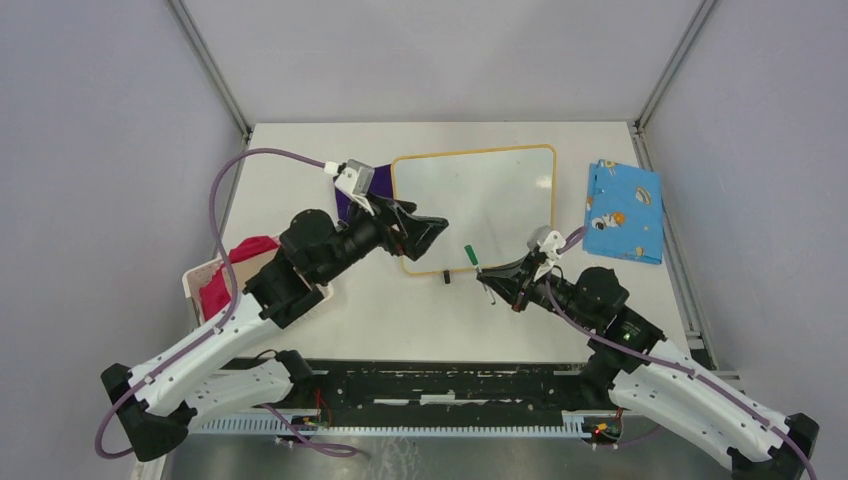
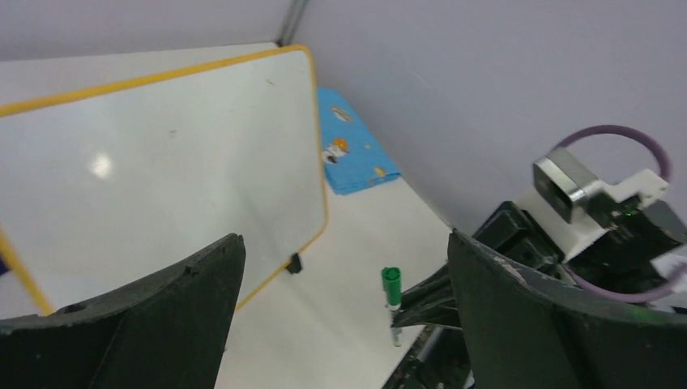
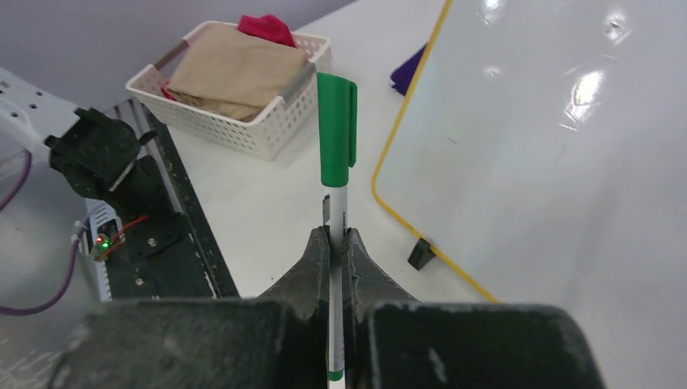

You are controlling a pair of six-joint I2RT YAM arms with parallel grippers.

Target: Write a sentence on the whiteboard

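Observation:
A marker [image 3: 337,142] with a green cap and white barrel is pinched mid-barrel by my right gripper, cap end up. It hangs clear of the table, in front of the board's lower edge in the top view. The whiteboard [image 1: 480,200], yellow-framed and bare of writing, stands tilted up on the table. My left gripper stands open, its fingers [image 2: 154,300] far apart and empty. Seen from the left wrist, the marker's green cap [image 2: 392,285] shows near the right-hand finger, some distance beyond it.
A white basket [image 3: 235,130] with red and tan cloths stands at the left. A purple cloth [image 1: 381,182] lies beside the board's left edge, a blue patterned cloth [image 1: 624,212] to its right. A black clip [image 1: 447,277] sits on the lower frame. The front table is mostly clear.

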